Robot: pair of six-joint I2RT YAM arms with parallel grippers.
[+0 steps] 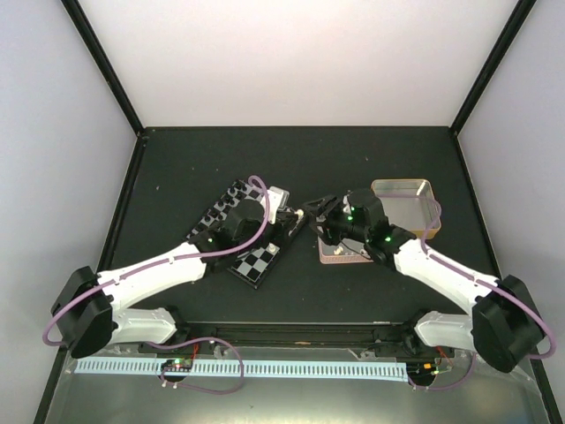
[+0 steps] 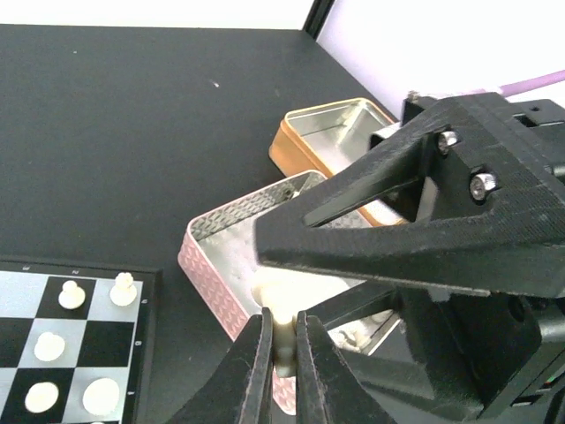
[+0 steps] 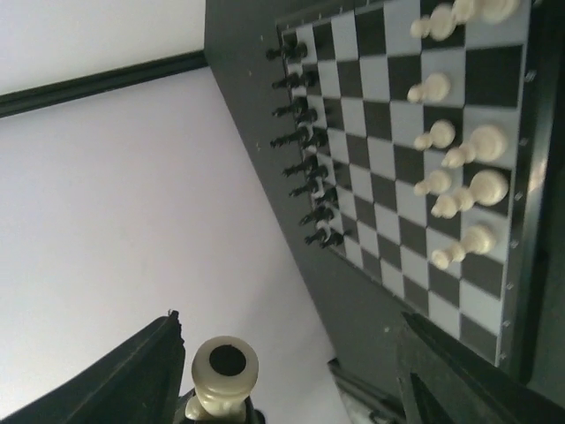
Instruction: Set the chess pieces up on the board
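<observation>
In the left wrist view a white chess piece [image 2: 284, 349] is pinched between the fingertips of my left gripper. The right wrist view shows that piece's round base [image 3: 224, 367] with its dark underside. My right gripper is open there, its fingers [image 3: 132, 380] spread wide with the piece between them. From above, both grippers meet between the chessboard [image 1: 256, 265] and the boxes. White pieces [image 3: 481, 146] stand along one side of the board, and black pieces [image 3: 305, 168] line the opposite side.
A pink box [image 2: 212, 283] holding more white pieces lies beyond the left gripper, partly hidden by the right gripper. Behind it stands an orange box [image 2: 296, 146]. The dark table [image 1: 282, 159] is clear at the back.
</observation>
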